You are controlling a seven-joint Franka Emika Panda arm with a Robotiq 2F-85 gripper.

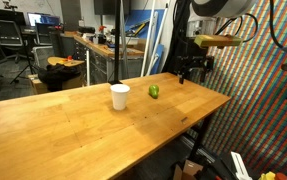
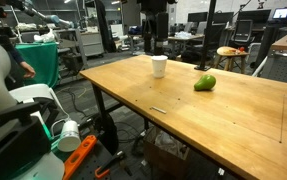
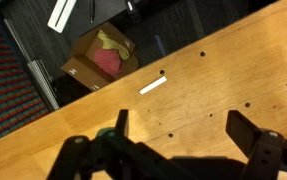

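My gripper hangs above the wooden table, its two fingers wide apart with nothing between them. A short white stick (image 3: 153, 85) lies on the table near the edge, ahead of the fingertips in the wrist view; exterior view 2 shows the same stick (image 2: 158, 109) by the near edge. Farther in stand a white cup (image 1: 120, 96) and a green object (image 1: 154, 91), perhaps a fruit or pepper. Both are outside the wrist view. From the side, the gripper (image 1: 195, 76) is well above the tabletop, apart from everything on it.
Most of the wooden table (image 1: 63, 130) is bare. Below its edge, a cardboard box (image 3: 80, 68) with cloth-like red and yellow things sits on the floor. Chairs and desks stand in the background.
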